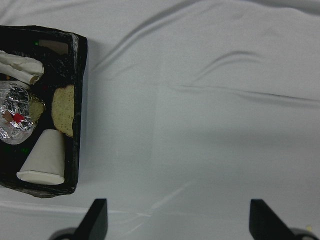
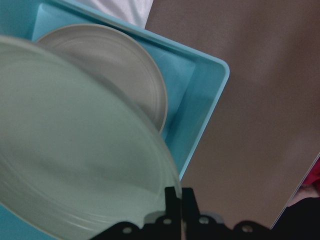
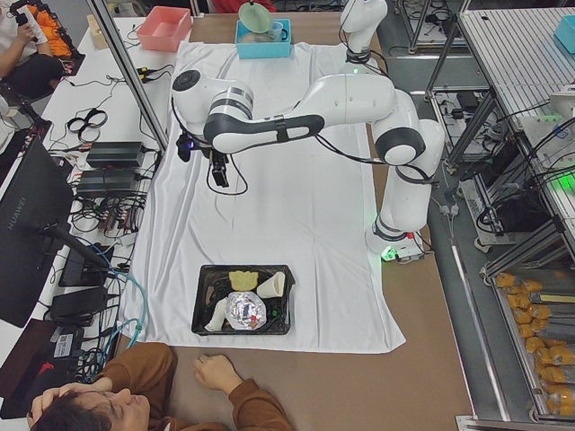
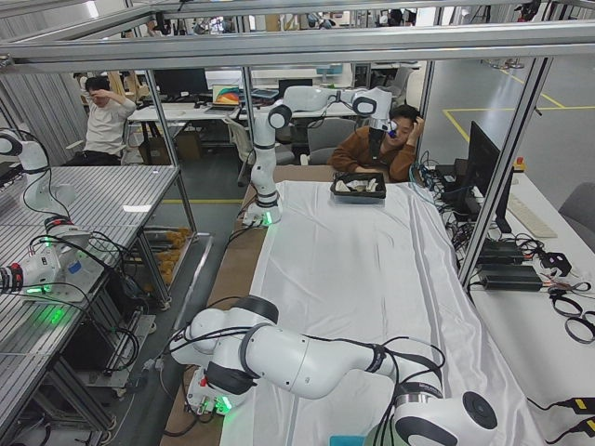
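My left gripper hangs open over the white cloth, empty. Beside it lies a black tray (image 3: 205, 296) holding a white cup (image 1: 42, 160), crumpled foil (image 1: 15, 125), white paper (image 1: 15, 65) and a yellow piece (image 1: 64, 110). My right gripper is shut on the rim of a pale green plate (image 2: 75, 140), raised above a blue bin (image 3: 263, 49). A grey plate (image 2: 110, 65) lies in that bin.
A pink bin (image 3: 163, 29) stands on the side table. The cloth's middle is clear. A seated person's hand (image 3: 217, 375) rests near the black tray.
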